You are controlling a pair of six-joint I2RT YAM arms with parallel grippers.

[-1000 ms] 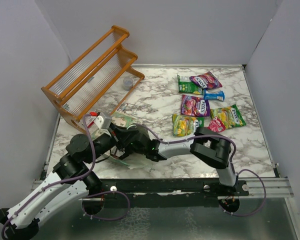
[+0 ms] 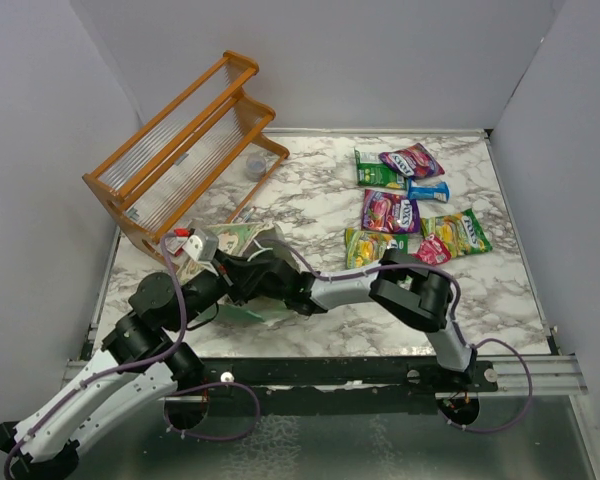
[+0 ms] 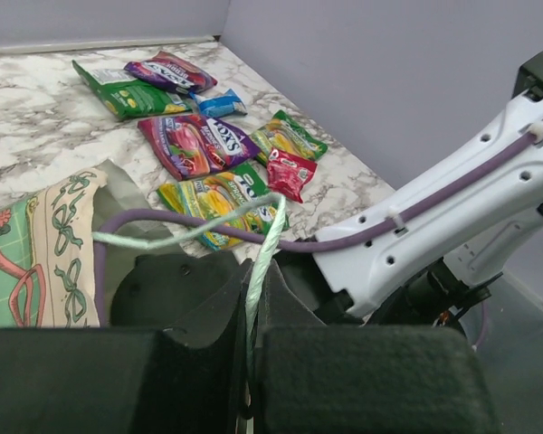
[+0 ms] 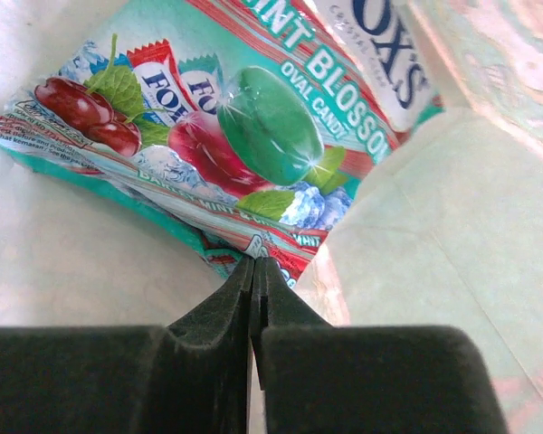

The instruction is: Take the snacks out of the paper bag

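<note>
The patterned paper bag (image 3: 38,249) stands at the table's left, mostly hidden under both arms in the top view. My left gripper is shut on its pale green cord handle (image 3: 258,262), which runs down between the fingers. Inside the bag, in the right wrist view, lies a teal and red candy packet (image 4: 271,117) printed with cherries. Against its lower edge is my right gripper, shut; whether a fold of wrapper is pinched cannot be told. Several snack packets lie on the table, among them a purple one (image 2: 390,212) and a red one (image 2: 433,250).
A wooden rack (image 2: 185,140) stands at the back left, with a small clear container (image 2: 256,166) beside it. Walls close in the table at the back and right. Bare marble (image 2: 310,190) shows between the rack and the packets.
My right arm has shifted slightly left. The left gripper moved a little left and down. The packets on the table have not moved.
</note>
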